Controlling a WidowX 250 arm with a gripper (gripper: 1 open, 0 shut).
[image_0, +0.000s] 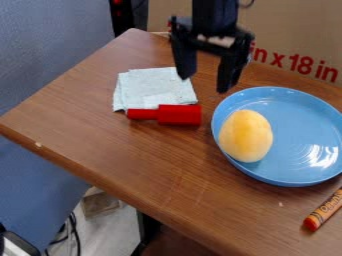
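Note:
My dark gripper (206, 68) hangs over the back of the table, slightly blurred, its two fingers spread apart with nothing visible between them. Below and left of it lie a folded pale cloth (144, 88) and a red cylindrical object (171, 115) along the cloth's front edge. To the right, a blue plate (305, 135) holds a yellow oval object (245, 135) on its left part.
An orange crayon-like stick (323, 210) lies at the front right below the plate. A cardboard box (295, 35) stands behind the table. The table's left end is bare wood; its left edge borders a blue-grey surface and a floor with cables.

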